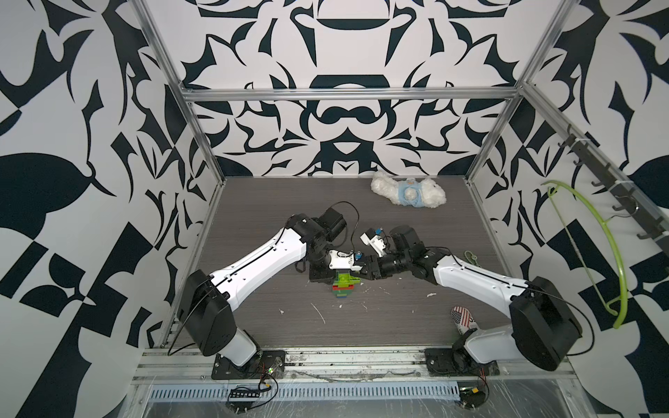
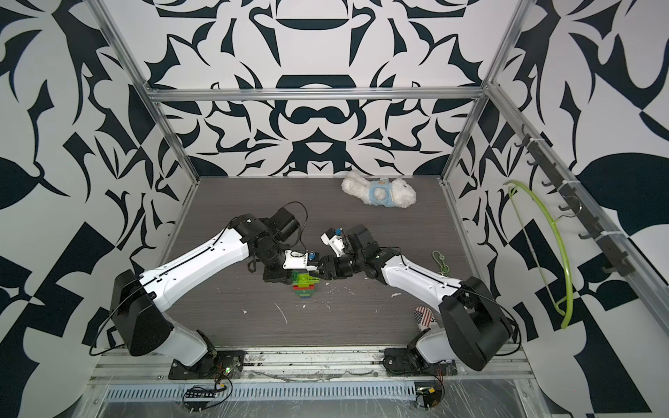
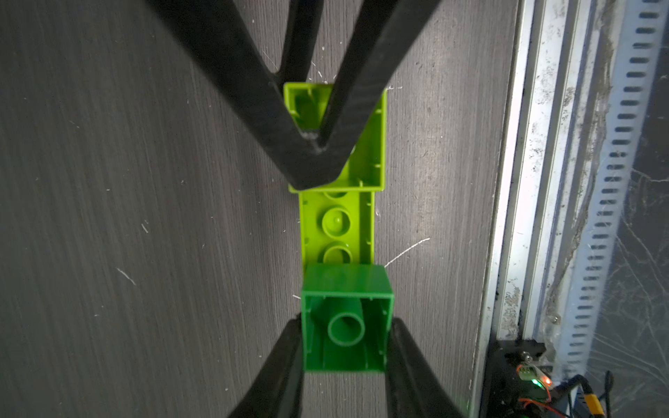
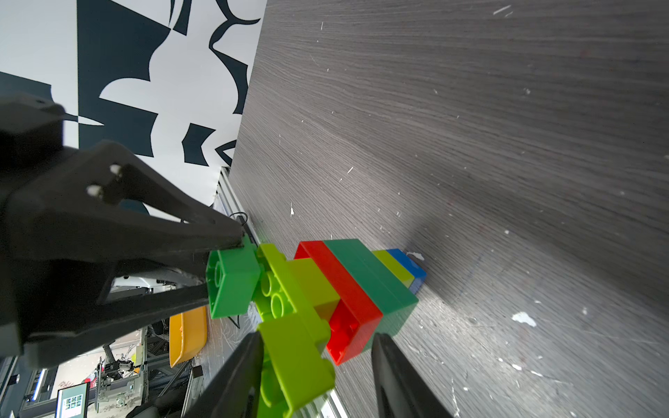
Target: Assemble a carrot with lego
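Observation:
My left gripper is shut on a green brick, one finger on each side; in the right wrist view the same green brick (image 4: 233, 280) is at one end of a lime piece (image 4: 285, 275). A lime brick (image 4: 299, 362) forms its other end. Between the fingers of my right gripper is this lime brick, near the left finger with a gap to the right one, so that gripper is open. Below the lime piece continue a yellow brick (image 4: 315, 287), a red brick (image 4: 341, 292), a dark green brick (image 4: 373, 285) and a blue tip (image 4: 416, 275).
A white plush toy (image 1: 409, 190) lies at the back of the table. Small scissors (image 1: 471, 257) and a striped object (image 1: 462, 318) are to the right, by the right arm. Both grippers are close together over the front middle; the table's back left is clear.

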